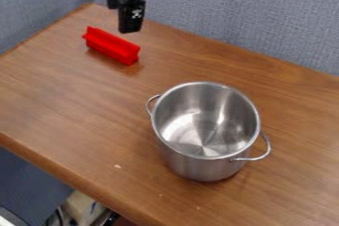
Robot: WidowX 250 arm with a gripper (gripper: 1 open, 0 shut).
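Observation:
A red oblong object (pixel 111 45) lies on the wooden table (pixel 106 121) at the back left. Above it, at the top edge of the view, hangs my black gripper (pixel 130 20), open and apart from the red object, with nothing seen between its fingers. A steel pot (pixel 205 131) with two loop handles stands at the right front of the table, empty inside.
Grey padded walls (pixel 252 17) close in the back and left. The table is clear to the left of the pot and behind it. At the lower left the table ends, with cables below.

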